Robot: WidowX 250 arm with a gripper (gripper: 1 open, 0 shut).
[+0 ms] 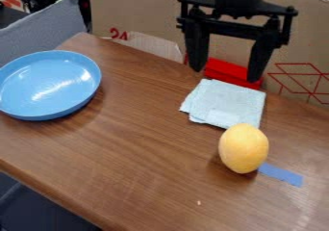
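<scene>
My black gripper (pixel 226 50) hangs open high at the top right, above a red object (pixel 232 73) and a folded pale cloth (pixel 225 102). Nothing is between its fingers. A yellow mango-like fruit (pixel 243 147) rests on the wooden table (pixel 141 167) at the right, below the cloth and well clear of the gripper, beside a strip of blue tape (pixel 282 175). A blue plate (pixel 49 84) lies at the left of the table.
A cardboard panel (pixel 141 13) stands along the back. A grey fabric item (pixel 33 38) is at the back left, beyond the table's edge. The middle and front of the table are clear.
</scene>
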